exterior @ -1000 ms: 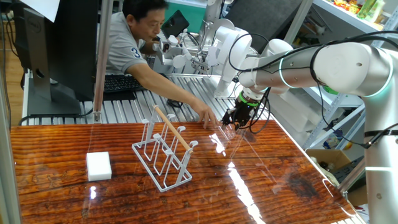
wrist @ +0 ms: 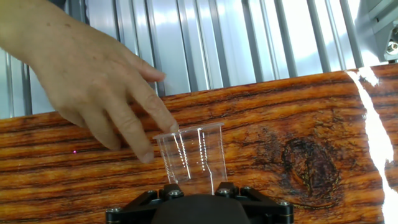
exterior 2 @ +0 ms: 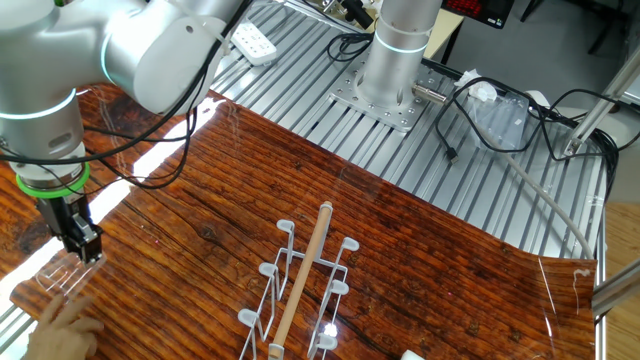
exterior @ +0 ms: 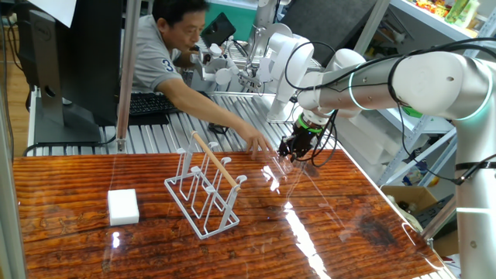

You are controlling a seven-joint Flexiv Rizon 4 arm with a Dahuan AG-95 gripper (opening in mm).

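A clear, ribbed plastic cup point(wrist: 191, 152) lies at the far edge of the wooden tabletop, its wide rim pointing away from me in the wrist view. My gripper is at the cup's near end, with a black fingertip on each side; whether the pads press on the cup is unclear. A person's hand point(wrist: 102, 87) reaches in from the left, a finger touching or nearly touching the rim. In exterior view 2 the cup point(exterior 2: 66, 273) shows faintly just below my gripper point(exterior 2: 88, 252). A white rack point(exterior: 203, 190) with a wooden top bar and several upright prongs stands empty.
A white block point(exterior: 122, 207) rests left of the rack. The person's arm point(exterior: 209, 112) crosses the far table edge, close to my gripper. Beyond lies a ribbed metal surface point(wrist: 249, 43). The table's right part is clear, with bright glare.
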